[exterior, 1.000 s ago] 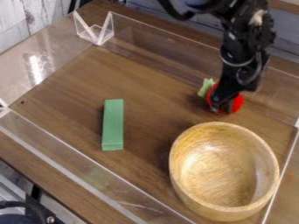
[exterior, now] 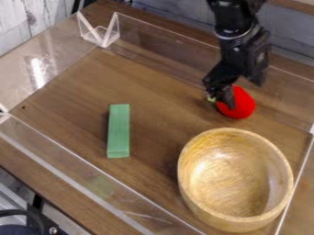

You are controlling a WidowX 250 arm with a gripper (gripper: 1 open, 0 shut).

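My dark gripper (exterior: 221, 94) hangs at the upper right, tilted, with its fingertips just at the left side of a red round object (exterior: 238, 108). A small pale green bit shows beside the red object, partly hidden by the gripper. The gripper is open; whether it touches the red object I cannot tell. A tan bowl (exterior: 234, 153) stands at the lower right, and a green bar (exterior: 117, 131) lies on the wooden surface at the left.
A clear angular plastic piece (exterior: 98, 29) sits at the top left. Clear walls edge the wooden surface (exterior: 123, 83), whose middle is free.
The gripper has turned and shifted up and left, uncovering more of the red object. The bowl and green bar have not moved.
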